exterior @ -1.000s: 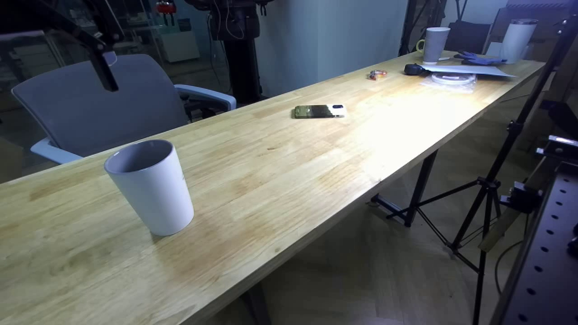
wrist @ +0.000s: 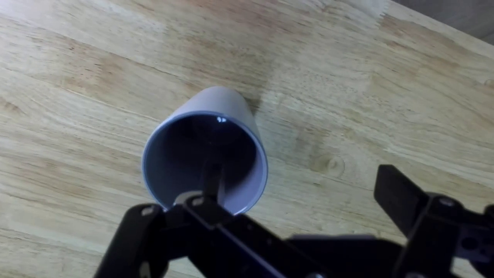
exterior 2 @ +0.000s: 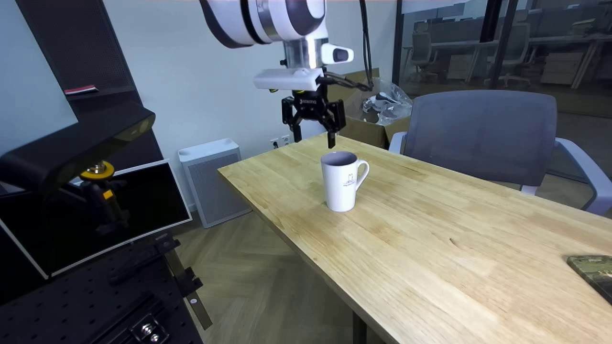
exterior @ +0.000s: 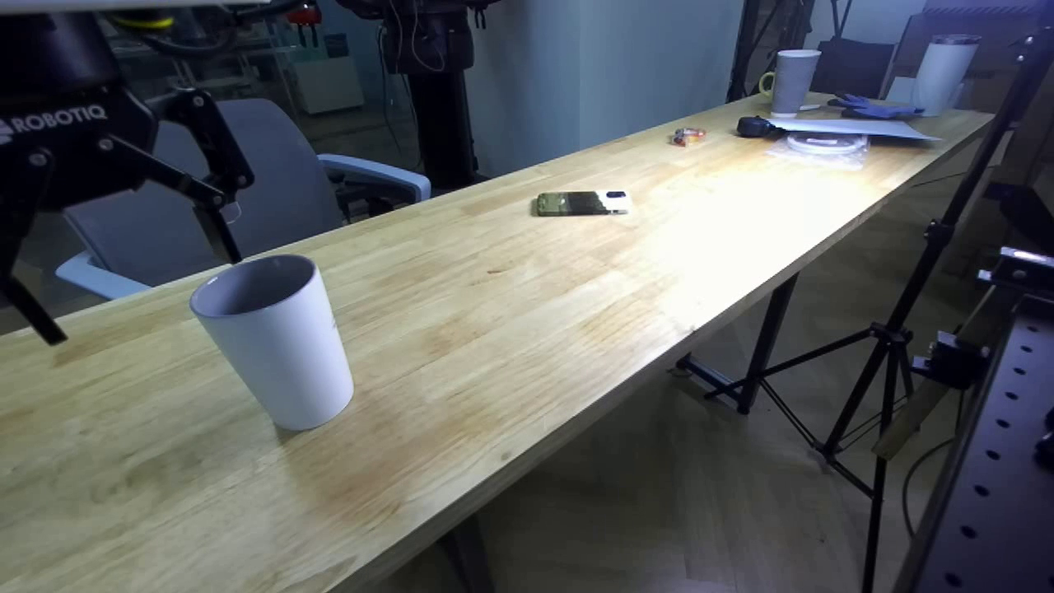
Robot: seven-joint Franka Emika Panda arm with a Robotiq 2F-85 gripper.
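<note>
A white mug with a grey inside stands upright on the wooden table. In the second exterior view the mug shows its handle on the right and a small dark print. Above and behind it hangs my gripper, fingers wide apart and empty. From the wrist, the mug's dark opening lies below one finger, which covers part of its near rim; the other finger is over bare wood to the right. The first exterior view has the gripper on the left, one fingertip near the mug's far rim.
A phone lies farther along the table, with a small orange item beyond it. At the far end are another mug, a tumbler and gloves. Mid-table wood is clear. A chair stands alongside.
My gripper has come down toward the table, from the top left corner to about the height of the mug's rim in the first exterior view. The mug has stayed put.
</note>
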